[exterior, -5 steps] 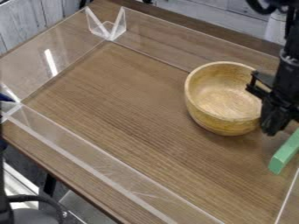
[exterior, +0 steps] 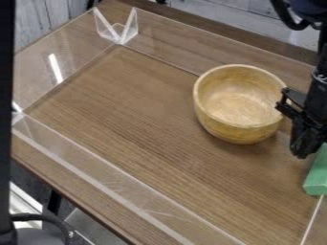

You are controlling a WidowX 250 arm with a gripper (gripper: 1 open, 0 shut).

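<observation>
A light wooden bowl (exterior: 234, 100) sits on the brown table, right of centre. Close to its right side hangs my black gripper (exterior: 299, 149), shut, with nothing visible between its fingers; its tips are low over the table beside a green bar (exterior: 315, 177), which lies partly out of the frame at the right edge. Whether the tips touch the bar cannot be told.
Clear plastic strips run along the table (exterior: 128, 144) at the left and back. A small clear angular piece (exterior: 117, 29) stands at the back left. The middle and front of the table are bare.
The gripper has moved a little right and down. The green bar has shifted right, partly out of view, and the bowl has moved slightly left.
</observation>
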